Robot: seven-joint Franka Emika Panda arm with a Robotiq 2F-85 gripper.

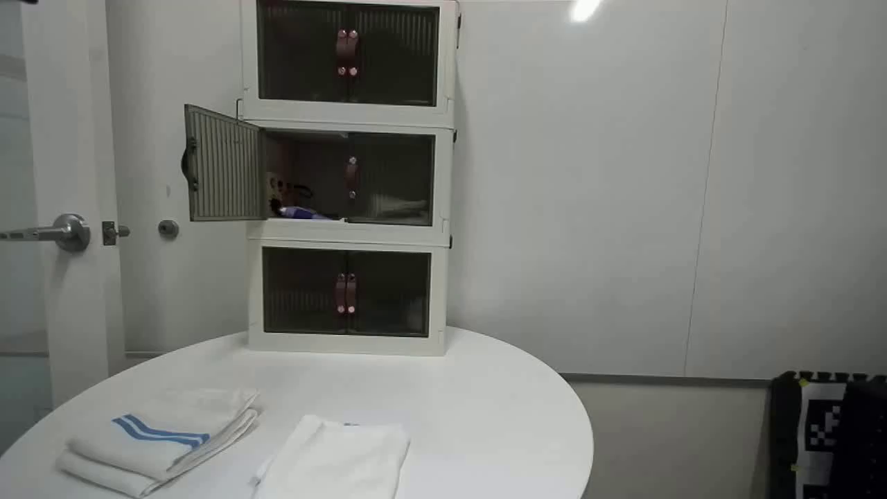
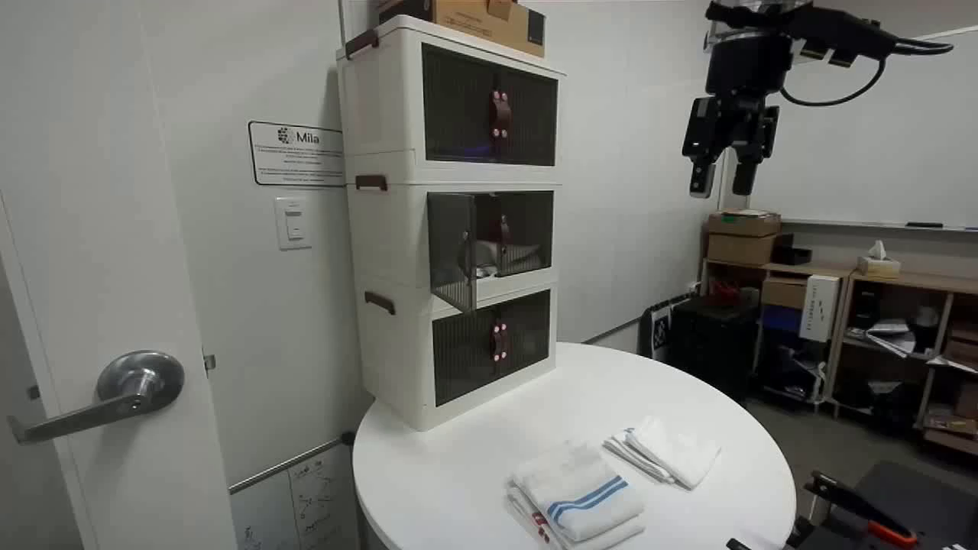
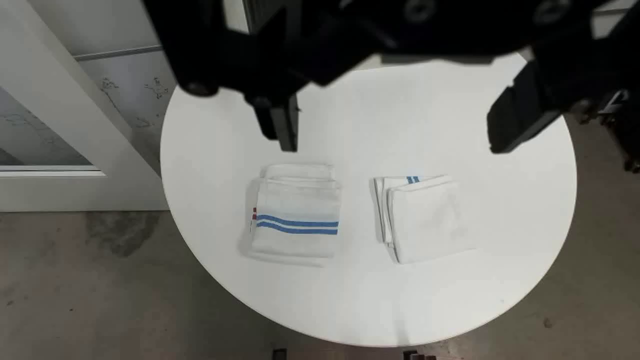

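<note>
Two folded white towels lie apart on the round white table [image 3: 372, 306]. The left towel [image 3: 297, 207] shows a pair of blue stripes across it; the right towel [image 3: 429, 219] is mostly plain, with a bit of blue at its back edge. At the table's back stands a stack of three white cabinets [image 2: 399, 367] with dark ribbed doors. The middle cabinet's left door [image 1: 226, 166] stands open, and a purple item [image 1: 301, 213] lies inside. High above the table, away from the towels, hangs my gripper [image 2: 724, 183], open with nothing between its fingers.
A cardboard box [image 2: 495, 20] rests on top of the stack. To the left is a room door with a lever handle [image 2: 137, 389]. The table's right part is bare. Shelves [image 2: 825, 284] stand beyond the table at the far right.
</note>
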